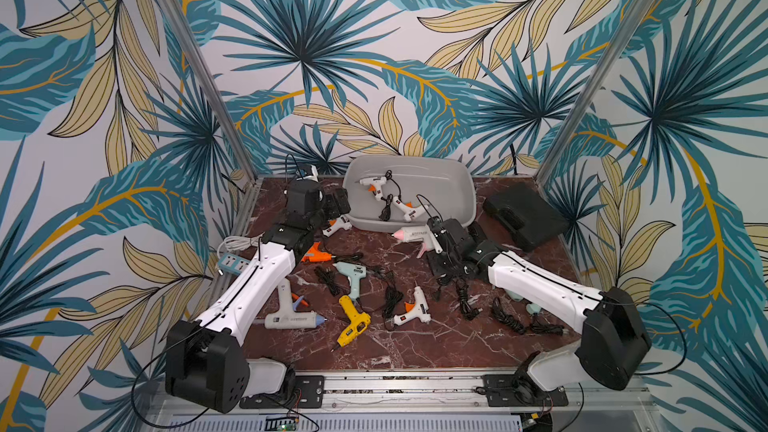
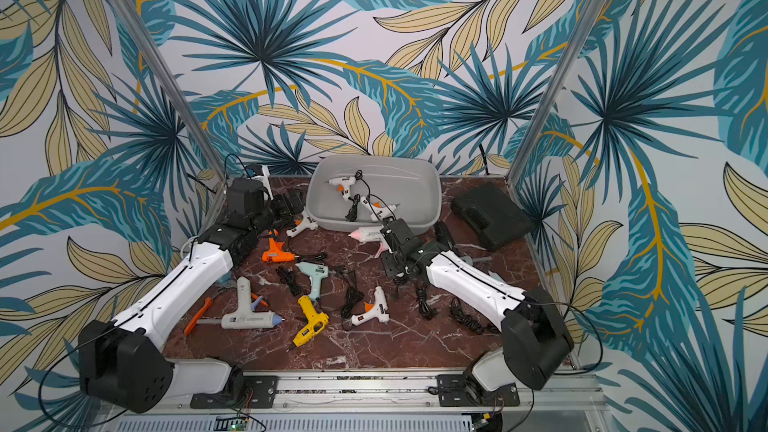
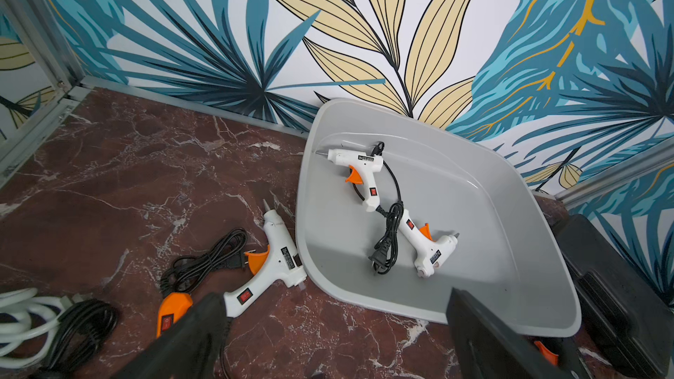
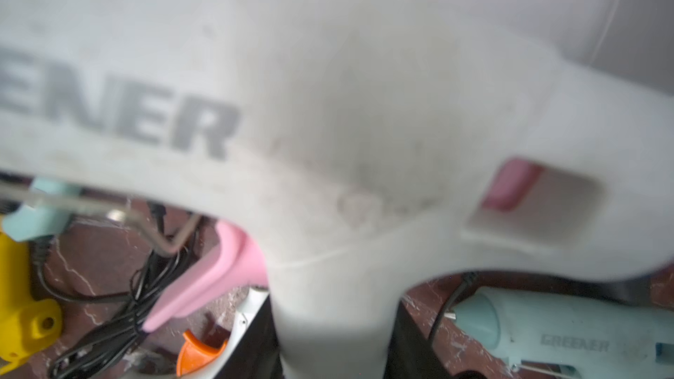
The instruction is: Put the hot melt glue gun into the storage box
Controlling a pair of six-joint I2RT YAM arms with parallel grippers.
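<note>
My right gripper is shut on a large white glue gun (image 1: 413, 233) with pink nose and trigger (image 4: 203, 273), raised just in front of the grey storage box (image 2: 416, 192). It fills most of the right wrist view. Two small white-and-orange glue guns (image 3: 428, 252) lie in the box with coiled black cables. My left gripper stands open at the box's front left, above a white glue gun (image 3: 270, 266) lying outside the box.
Orange (image 2: 276, 252), mint (image 2: 313, 272), yellow (image 2: 312, 320) and other glue guns lie across the front of the table among cables. A black case (image 2: 488, 216) sits right of the box, a power strip (image 1: 232, 262) at the left.
</note>
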